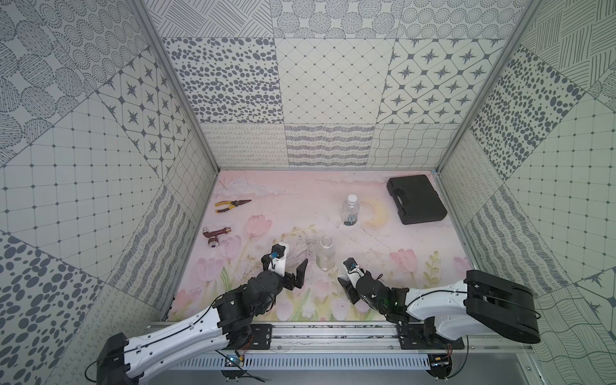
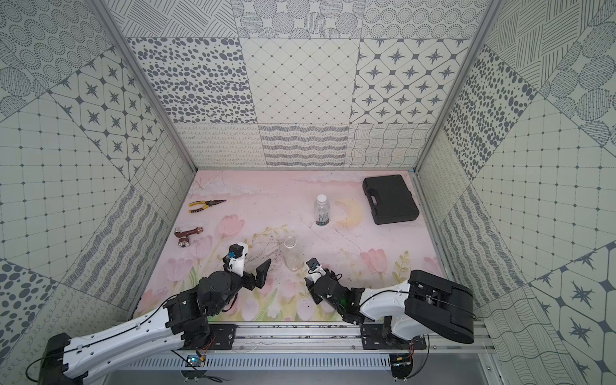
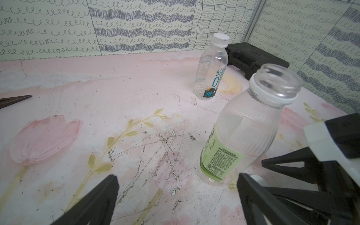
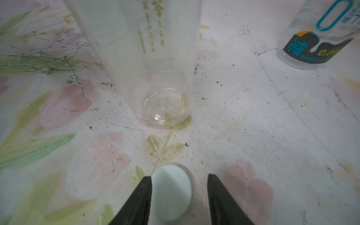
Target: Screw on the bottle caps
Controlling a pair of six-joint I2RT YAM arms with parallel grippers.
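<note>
An uncapped bottle [image 3: 243, 131] with a green label stands upright at the front middle. Behind it on the right a second bottle [image 1: 350, 211] wears a white cap [image 3: 221, 37]. My left gripper is open, left of the uncapped bottle with nothing between its fingers. In the right wrist view a loose white cap [image 4: 169, 191] is low in front of the uncapped bottle, at my right gripper; its fingertips stand a little apart, and whether they grip the cap cannot be told.
A black case [image 1: 415, 199] lies at the back right. Pliers [image 1: 232, 205] and a copper-coloured fitting [image 1: 215, 236] lie on the left. The back left and middle of the table are mostly clear.
</note>
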